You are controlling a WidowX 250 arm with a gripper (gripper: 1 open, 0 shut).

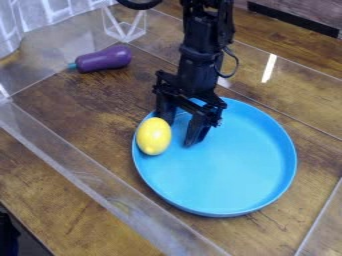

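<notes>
The black robot gripper (pixel 185 118) reaches down from the top centre to the upper part of a blue plate (pixel 227 175). A yellow oval object (pixel 154 135) lies at the plate's left side, just left of and below the gripper. The dark fingers overlap one another, and I cannot tell how far open they are or whether anything is between them.
A purple eggplant (pixel 104 61) lies at the upper left on the wooden table (pixel 67 120). A white object (pixel 123 28) stands behind it. The table to the right of the arm is clear.
</notes>
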